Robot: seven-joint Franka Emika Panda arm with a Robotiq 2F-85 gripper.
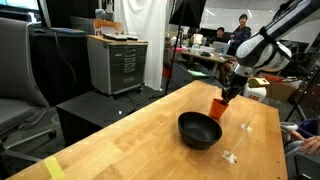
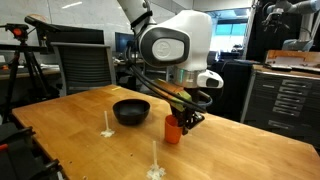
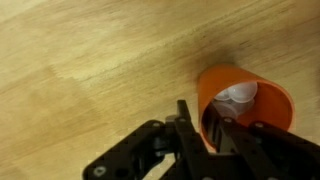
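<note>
An orange cup (image 2: 173,130) stands upright on the wooden table. In the wrist view, several pale round things (image 3: 240,95) lie inside the cup (image 3: 277,99). My gripper is over the cup's near wall, one fingertip on the outer side and the other at the opening. The fingers look part open, with the rim between them; whether they touch it is unclear. Exterior view 2 has the gripper (image 2: 185,126) low at the cup's top, partly in front of it.
A black bowl (image 1: 200,130) sits close to the cup. Two small whitish pieces, one nearer the bowl (image 2: 106,124) and one at the front (image 2: 155,162), lie on the table (image 2: 240,150). Much of the tabletop is bare.
</note>
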